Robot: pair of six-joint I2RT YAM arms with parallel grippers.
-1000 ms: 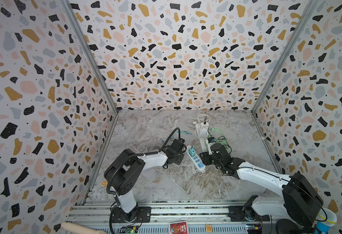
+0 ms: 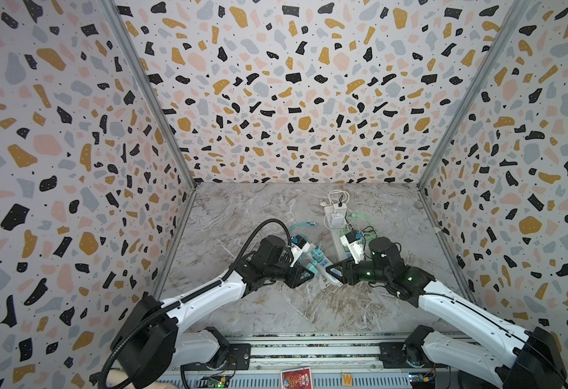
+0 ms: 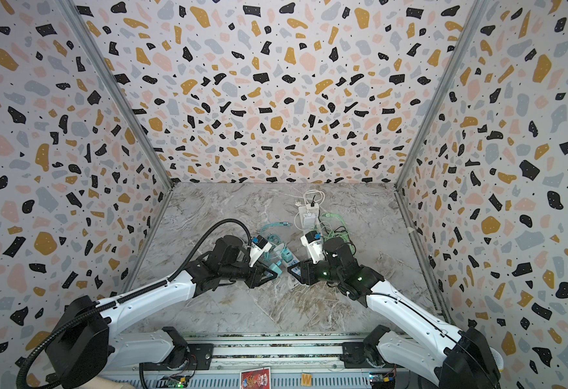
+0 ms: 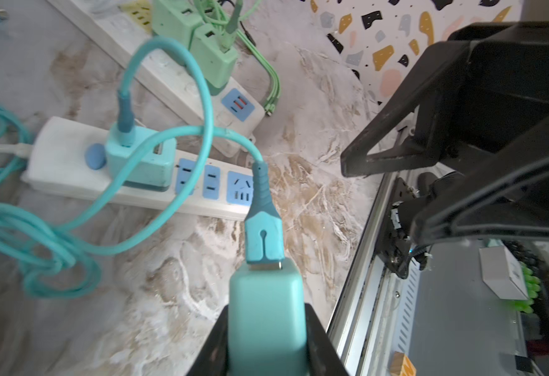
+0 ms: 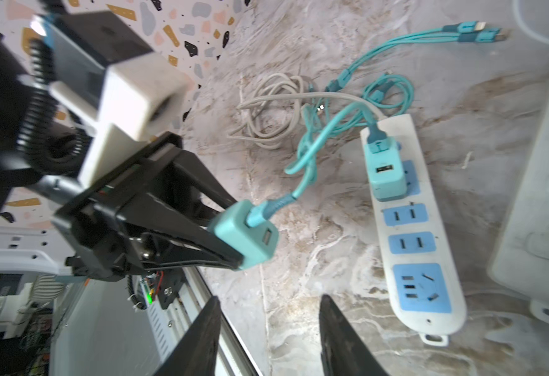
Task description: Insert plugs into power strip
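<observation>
Held up off the table is a teal plug block (image 5: 247, 234), its teal cable trailing away, and my left gripper is shut on it. A white power strip (image 4: 55, 150) with blue outlets lies below; another teal plug (image 5: 384, 169) sits in it at the cable end. Bare outlets (image 5: 412, 241) show along the rest of that strip. My right gripper stands open and empty over the marble table, beside the near end of the strip. In the left wrist view its black fingers (image 4: 374, 156) appear at the right, apart from the held plug.
A second white strip (image 4: 155, 69) with green plugs (image 4: 215, 53) lies alongside. Coiled teal cable (image 4: 30, 238) and looped white cable (image 5: 268, 112) rest by the strip's far end. White plugs and cords (image 2: 336, 214) sit at the back. Front marble is clear.
My left arm has drawn back toward the front, its elbow swinging out to the left and its gripper turning in toward the power strip with the plug. My right arm has shifted slightly, its gripper now nearer the strip's near end.
</observation>
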